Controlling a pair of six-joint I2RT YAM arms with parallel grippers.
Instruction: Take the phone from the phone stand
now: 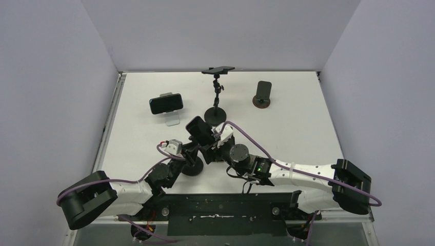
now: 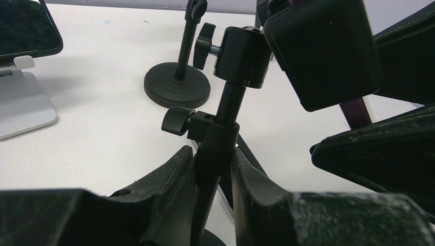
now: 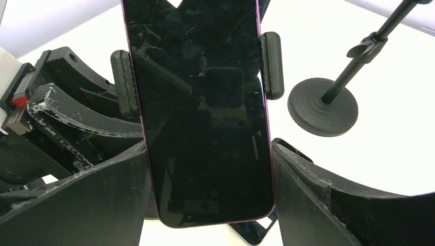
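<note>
A dark phone [image 3: 205, 128] with a pink-purple edge spans most of the right wrist view, my right gripper shut on its two long sides. Farther up, the black clamp pads [image 3: 272, 65] of the phone stand still flank the phone on both sides. In the left wrist view my left gripper is shut on the stand's black pole [image 2: 232, 102], just under a knob joint, and the pole leans. From the top, the phone [image 1: 200, 129] tilts above the round stand base [image 1: 193, 167], and the arms partly hide the stand.
Another black stand [image 1: 215, 116] rises close behind. A phone on a white stand [image 1: 172, 118] is at the left, and a small dark stand [image 1: 263, 92] at the back right. Below the held phone lies another phone [image 3: 251, 230]. The table's right side is clear except for the small dark stand at the back.
</note>
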